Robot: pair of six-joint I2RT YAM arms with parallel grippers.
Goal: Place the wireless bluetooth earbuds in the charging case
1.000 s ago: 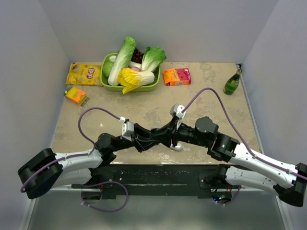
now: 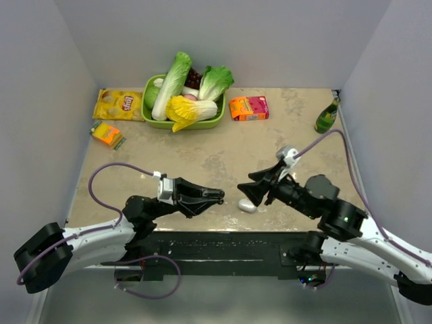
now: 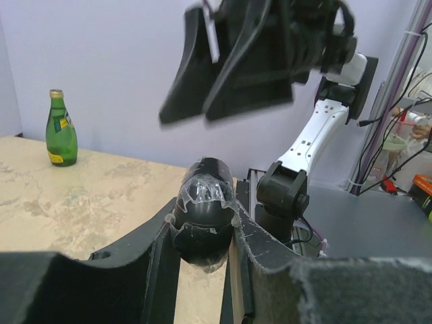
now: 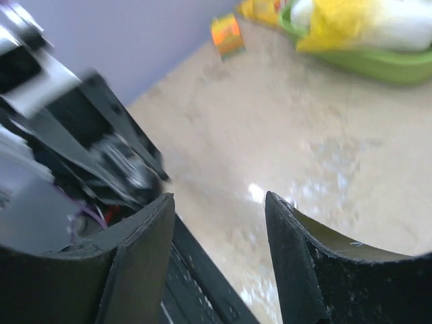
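Observation:
A glossy black rounded case (image 3: 206, 212), wrapped in what looks like clear film, is gripped between the fingers of my left gripper (image 2: 210, 196). It faces the left wrist camera end-on, so I cannot tell whether an earbud sits inside. To the right and slightly higher in the top view is my right gripper (image 2: 247, 185), its fingers apart and nothing between them. A gap separates it from the left gripper. A small white oval item (image 2: 248, 205) lies on the table under the right fingers; I cannot tell whether it is a case or something else. No loose earbud shows clearly.
At the back stand a green basket (image 2: 156, 124) of vegetables and an orange-red box (image 2: 249, 109). Left are a yellow chips bag (image 2: 116, 106) and an orange carton (image 2: 106, 133); far right, a green bottle (image 2: 327, 117). The table's middle is bare.
The two grippers were together at the black case; now they are apart. My right gripper has moved right and its fingers have spread. The left has shifted slightly left, still with the case.

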